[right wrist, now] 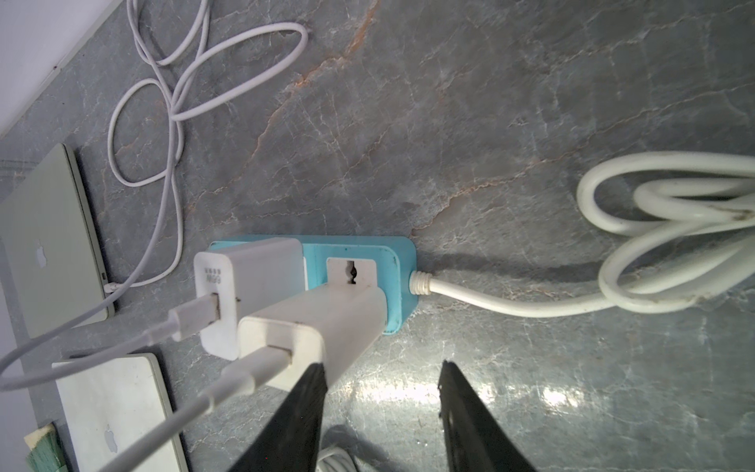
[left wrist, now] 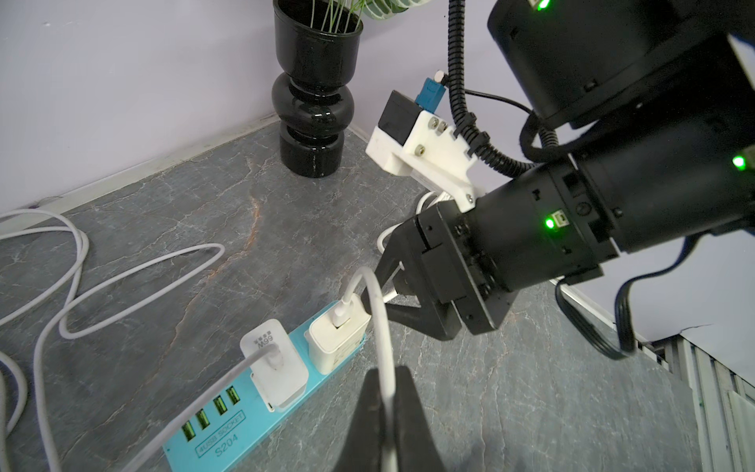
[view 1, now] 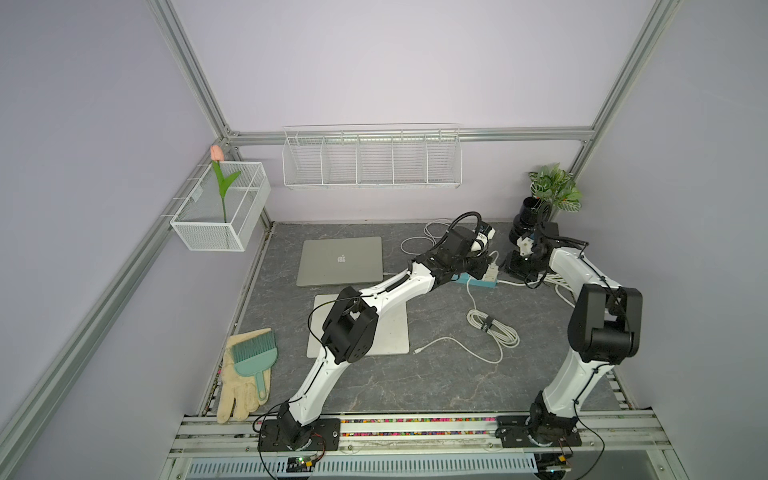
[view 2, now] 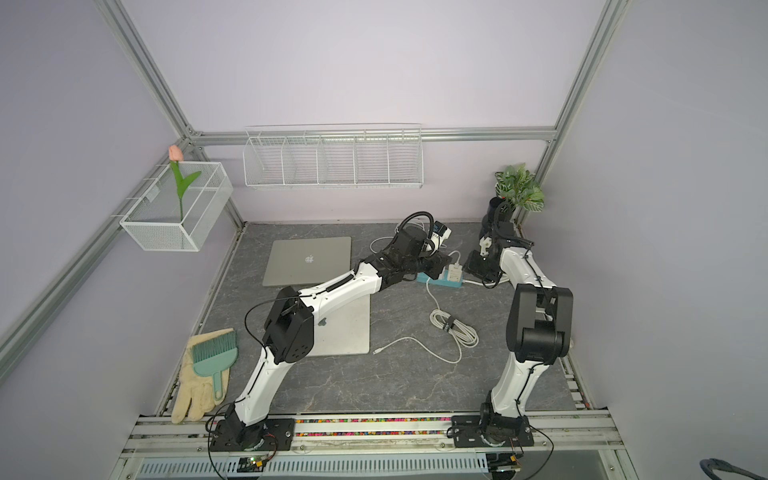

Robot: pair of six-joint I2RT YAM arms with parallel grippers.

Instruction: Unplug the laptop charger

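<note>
On the teal power strip [left wrist: 216, 440] sit two white chargers: one marked 66W [left wrist: 275, 365] and one at the end [left wrist: 336, 340], each with a white cable. My left gripper is shut over the strip, a white cable passing over its fingers; I cannot tell whether it is held. My right gripper stands part open beside the end charger, in the right wrist view just to the right of and below it, nothing visible between its fingers.
Two laptops [view 1: 340, 268] lie left of the strip. A coiled cable [view 1: 492, 328] lies in front of it. A black vase with a plant [left wrist: 314, 94] stands at the back right. A glove and brush [view 1: 254, 360] lie front left.
</note>
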